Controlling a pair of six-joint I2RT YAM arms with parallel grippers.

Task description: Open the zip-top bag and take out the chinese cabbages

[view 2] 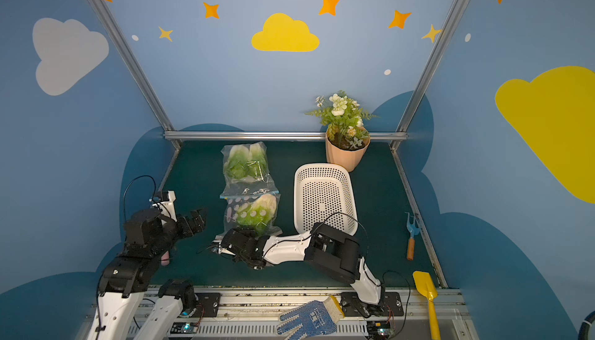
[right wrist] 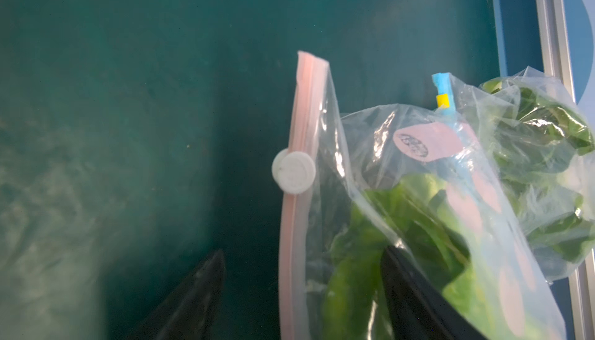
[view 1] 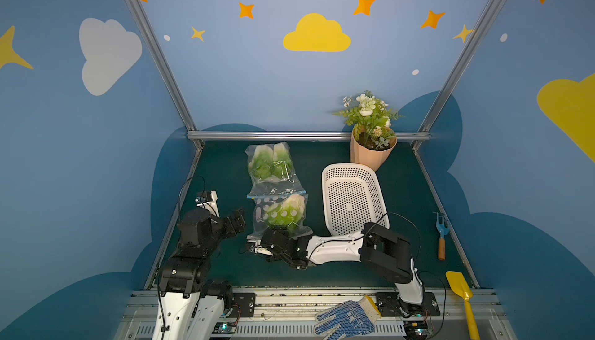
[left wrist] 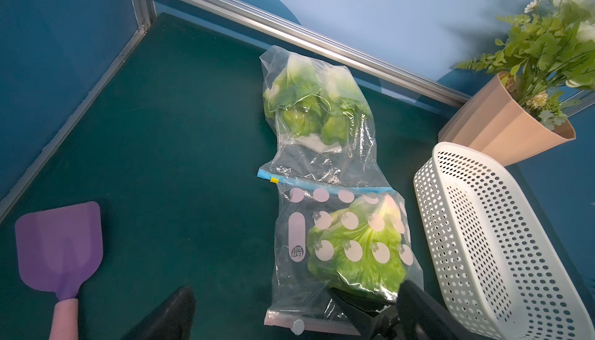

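Nearest the front lies a clear bag with pale dots point(left wrist: 297, 234), a Chinese cabbage point(left wrist: 365, 247) inside. Its pink zip point(right wrist: 301, 104) carries a round white slider point(right wrist: 295, 172) near the left end; the zip seems shut, though part is hidden. Behind lies another clear bag with a blue zip point(left wrist: 334, 186), holding cabbage point(left wrist: 303, 92). My right gripper stands open over the front bag's zip edge, its fingers point(right wrist: 412, 290) apart with the zip visible between them. Left of the bags, my left gripper point(view 1: 240, 221) is open and empty.
A white perforated basket point(view 1: 353, 200), empty, stands right of the bags. Behind it is a flower pot point(view 1: 372, 151). A purple spatula point(left wrist: 59, 247) lies at left, a small blue fork point(view 1: 441, 231) at far right. The mat left of the bags is clear except for the purple spatula.
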